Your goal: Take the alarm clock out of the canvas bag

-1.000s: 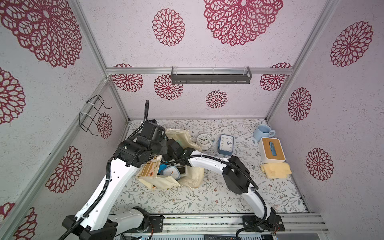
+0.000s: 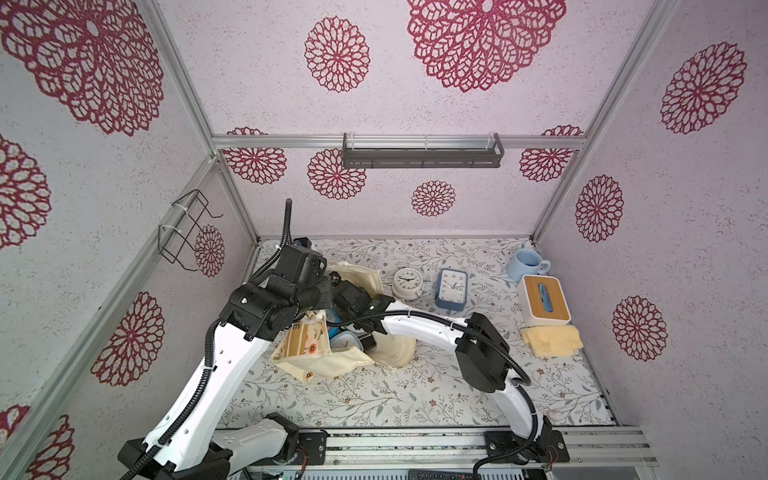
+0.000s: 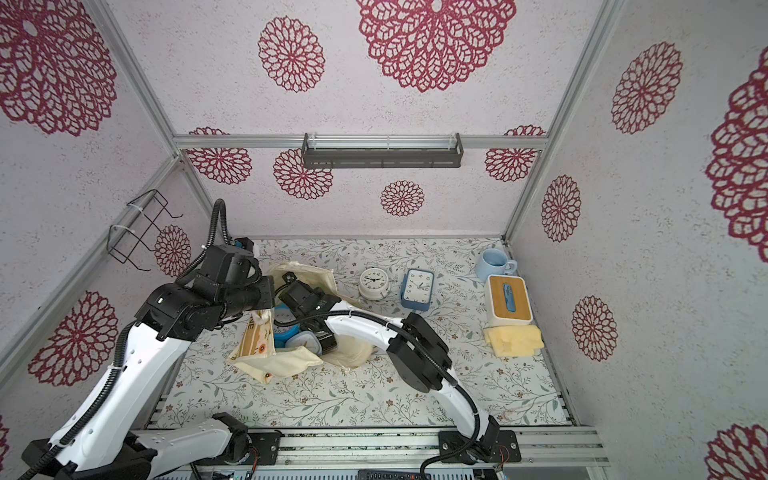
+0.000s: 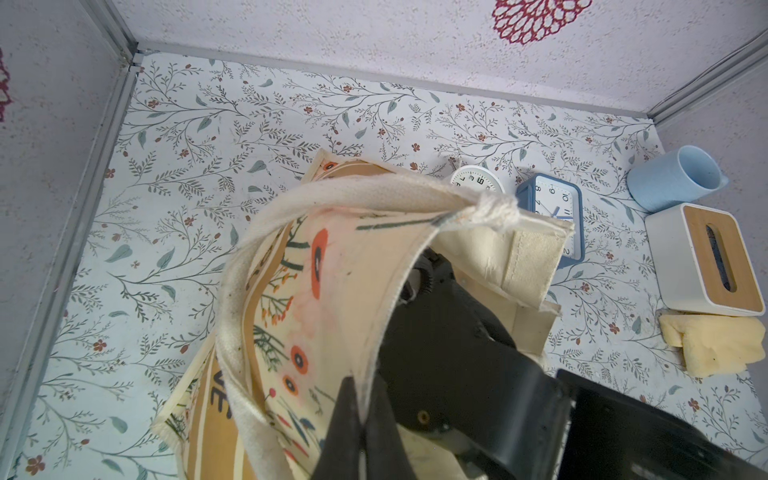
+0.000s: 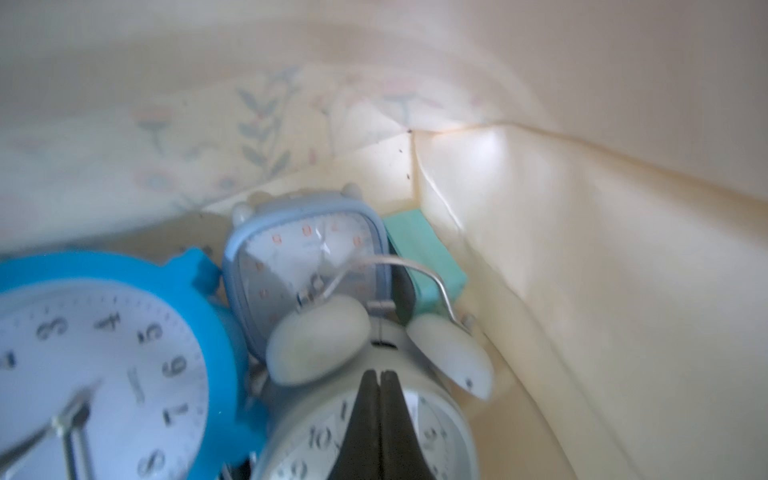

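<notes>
The cream canvas bag (image 2: 316,364) lies open at the left of the table. My left gripper is shut on the edge of its printed flap, which rises between that gripper and my right arm. My right gripper is inside the bag, shut with nothing visible between its fingers, right over a white twin-bell alarm clock (image 5: 320,340). Beside it in the right wrist view are a bright blue clock (image 5: 112,376), a pale blue square clock (image 5: 308,248) and a teal box (image 5: 428,248) against the bag's wall.
A round white clock (image 2: 408,281) and a blue-framed square clock (image 2: 451,288) stand outside, behind the right arm. At the right are a mug (image 2: 524,264), a wood-topped box (image 2: 528,308) and a yellow cloth (image 2: 552,342). The front middle of the table is mostly clear.
My right arm has shifted, its elbow moving forward and back to the right over the last second, with the gripper staying in the bag. The fingers of my right gripper have just closed above the white twin-bell alarm clock without catching it. The left arm has moved slightly left.
</notes>
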